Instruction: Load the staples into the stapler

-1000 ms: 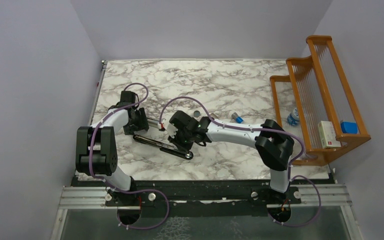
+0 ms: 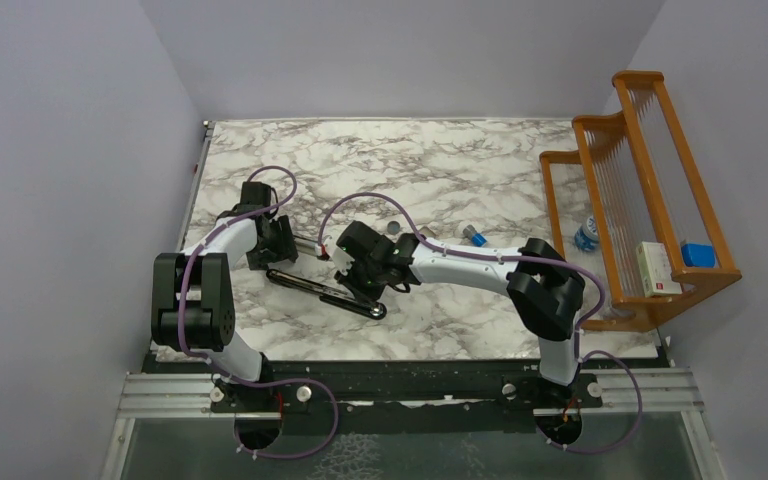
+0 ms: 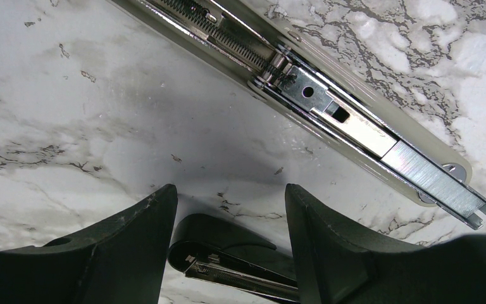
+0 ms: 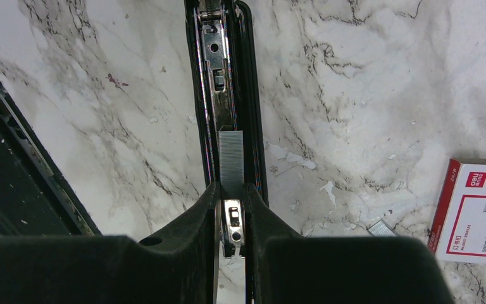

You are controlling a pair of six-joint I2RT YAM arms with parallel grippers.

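A black stapler (image 2: 305, 284) lies opened out on the marble, its metal magazine (image 4: 214, 60) uncovered. In the right wrist view, my right gripper is shut on a grey staple strip (image 4: 231, 155) by its near end. The strip lines up with the magazine channel; whether it rests on the channel floor or just above cannot be told. My left gripper is part open, nothing between its fingers, over the table by the black stapler's far end (image 3: 221, 234). A second, grey-green stapler (image 3: 354, 82), with staples (image 3: 417, 168) in its magazine, lies beyond it, also opened.
A red and white staple box (image 4: 474, 209) lies right of the black stapler, with a loose staple strip (image 4: 383, 228) beside it. A wooden rack (image 2: 650, 190) stands at the right with a bottle (image 2: 586, 235). The table's back is clear.
The right arm has shifted very slightly, its elbow a touch to the left. Both grippers and the staplers look the same as before.
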